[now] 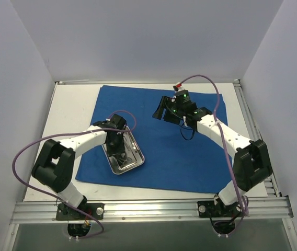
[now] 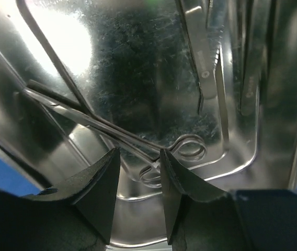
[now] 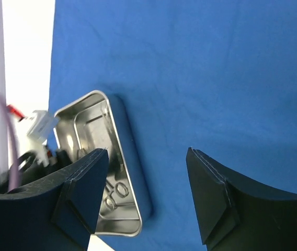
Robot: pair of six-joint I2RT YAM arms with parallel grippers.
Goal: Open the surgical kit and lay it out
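The steel tray (image 1: 138,161) sits on the blue drape (image 1: 153,167) at the left. My left gripper (image 1: 116,149) is over it. In the left wrist view, the left gripper has its fingertips apart above long scissor-like instruments (image 2: 101,125) with ring handles, with several flat instruments (image 2: 203,63) farther up. My right gripper (image 1: 160,111) is above the drape's middle, its fingers apart with nothing visible between them; in the right wrist view, the right gripper faces bare drape beside the tray.
The drape's middle and lower right are clear. White table (image 1: 59,110) borders it. Tubes arch from both arms.
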